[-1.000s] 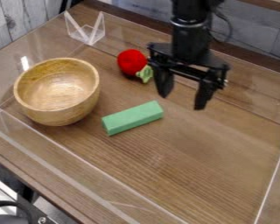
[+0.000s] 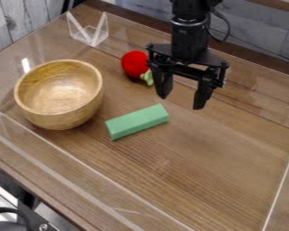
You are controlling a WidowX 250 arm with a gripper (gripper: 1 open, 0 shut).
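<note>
My black gripper (image 2: 184,83) hangs over the upper middle of the wooden table, to the right of a red round object (image 2: 135,64) with a small green piece beside it. A green block (image 2: 137,122) lies below and left of the gripper, apart from it. The fingers are open.
A wooden bowl (image 2: 58,96) sits at the left. A clear plastic object (image 2: 87,29) stands at the back left. The right side and front of the table (image 2: 208,180) are bare.
The green block, red object and bowl have stayed in place.
</note>
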